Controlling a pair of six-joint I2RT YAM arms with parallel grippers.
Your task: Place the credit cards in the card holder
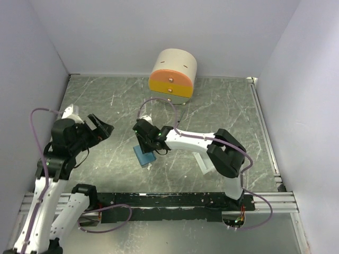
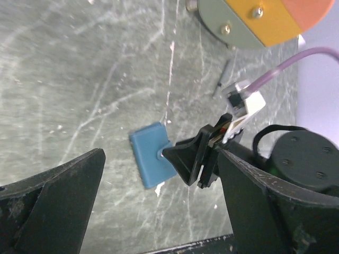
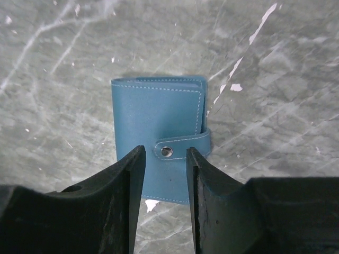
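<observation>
The blue card holder [image 1: 143,155] lies flat on the marble table, its flap with a round snap facing up. In the right wrist view the card holder [image 3: 159,108] is folded shut, and no credit card shows in any view. My right gripper is open above it, its two fingers either side of the snap with nothing between them. Off to the left, raised well above the table, my left gripper [image 1: 102,127] stands open and empty. From the left wrist view, the right gripper partly covers the card holder [image 2: 151,153].
A small cabinet [image 1: 173,76] with orange, yellow and green drawers stands at the back. A white tray [image 1: 204,162] lies right of the card holder, partly under my right arm. A thin dark pen-like object [image 2: 221,78] rests near the cabinet. Wide stretches of table are free.
</observation>
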